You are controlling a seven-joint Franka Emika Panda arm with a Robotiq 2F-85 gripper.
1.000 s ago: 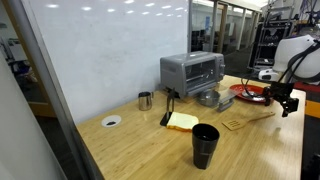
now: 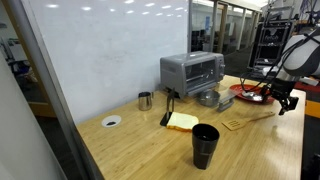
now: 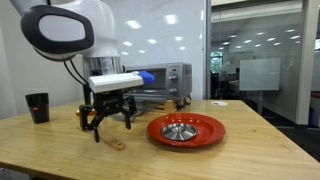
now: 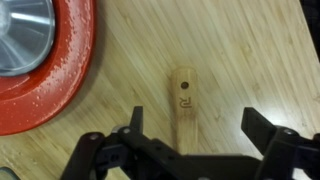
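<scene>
In the wrist view my gripper stands open, one black finger on each side of a wooden handle (image 4: 186, 105) with a hole near its end. Nothing is gripped. The handle belongs to a flat wooden spatula (image 2: 236, 124), whose blade points toward the middle of the table in exterior view 1. From exterior view 2, the gripper (image 3: 110, 124) hangs just above the handle end (image 3: 113, 143). A red plate (image 3: 211, 129) bearing a metal lid or bowl (image 3: 178, 131) lies close beside it.
Behind stands a toaster oven (image 2: 192, 73), with a metal pot (image 2: 209, 98) in front. A black cup (image 2: 204, 145), a yellow sponge-like item (image 2: 182, 121) and a metal mug (image 2: 145, 101) are spread along the table. The right of the table is clear in exterior view 2.
The arm has lowered and tilted a little near the spatula's handle end. The spatula and the other objects stay where they were.
</scene>
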